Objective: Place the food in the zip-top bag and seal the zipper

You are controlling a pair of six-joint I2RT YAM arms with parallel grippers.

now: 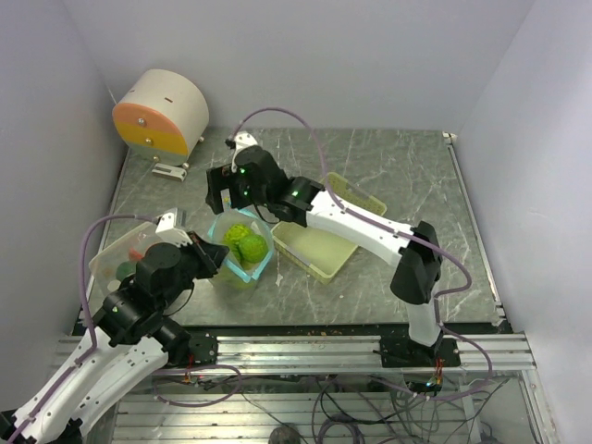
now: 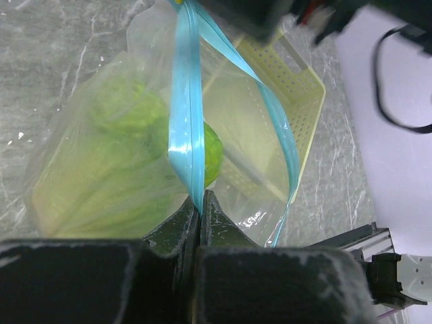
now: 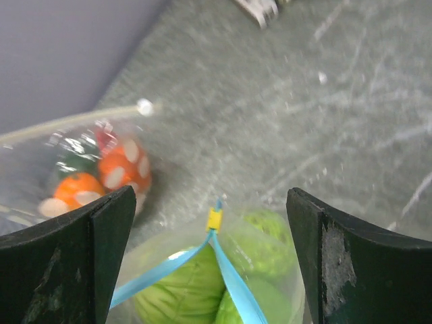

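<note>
A clear zip top bag with a blue zipper strip (image 2: 187, 115) stands with its mouth spread apart, and green food (image 1: 250, 243) lies inside it. My left gripper is shut on the bag's blue rim. In the right wrist view, the yellow zipper slider (image 3: 214, 218) sits at the far corner of the mouth, where the two blue strips meet. My right gripper stands open around the view of that corner, its black fingers (image 3: 344, 253) apart with nothing held. From above, it is over the far end of the bag.
An empty pale green basket (image 1: 319, 250) is right of the bag, under the right arm. Another clear bag with red and green food (image 3: 111, 172) lies to the left. A rounded cream box (image 1: 162, 116) stands at the back left. The right of the table is clear.
</note>
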